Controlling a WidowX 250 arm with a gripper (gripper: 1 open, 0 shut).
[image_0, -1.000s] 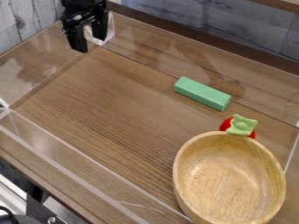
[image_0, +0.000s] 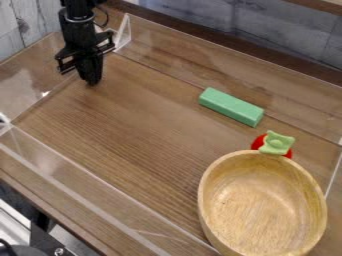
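Observation:
My gripper (image_0: 84, 67) is at the upper left of the wooden table, its dark fingers pointing down near the left edge. Whether it is open or shut, or has anything between its fingers, is too small and dark to tell. A green block (image_0: 230, 106) lies right of centre. A red object with a light green top (image_0: 275, 144) sits below it to the right. A large empty wooden bowl (image_0: 262, 205) stands at the lower right.
The table's middle (image_0: 134, 150) and upper right are bare. Pale transparent edging runs along the left side near my gripper.
Since a second ago my gripper has come down and somewhat left. The block, the red object and the bowl have not moved.

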